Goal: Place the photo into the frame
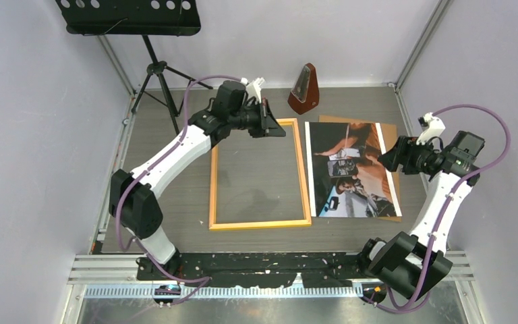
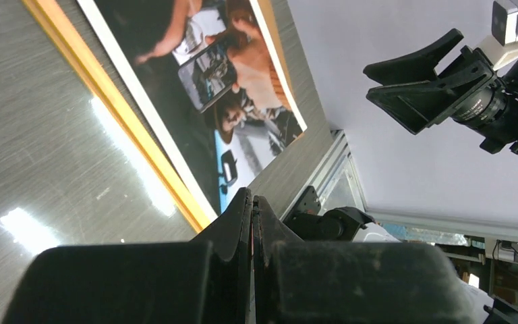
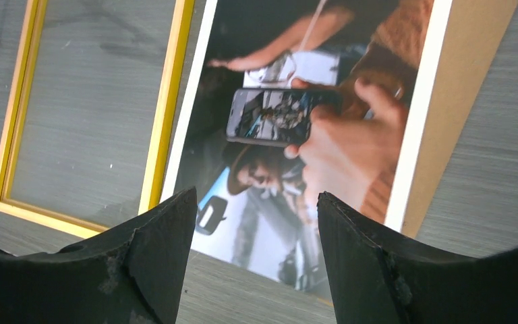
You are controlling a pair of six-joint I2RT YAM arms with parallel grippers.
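Observation:
The photo (image 1: 347, 177), with white borders along its long sides, lies flat on the brown backing board (image 1: 392, 135), leaving a strip of board bare on its right. Left of it rests the empty wooden frame (image 1: 214, 192), its near right corner by the photo's edge. Above the frame's far right part hangs my left gripper (image 1: 276, 132); its fingers meet in the left wrist view with nothing between them. My right gripper stands part open above the photo's right side, its fingers apart and empty. In the right wrist view the photo (image 3: 263, 182) shows between the fingers, below them.
A metronome (image 1: 304, 91) stands at the back wall, behind the gap between frame and photo. The music stand (image 1: 164, 88) has its legs at the back left. Bare floor (image 1: 168, 209) lies left of the frame.

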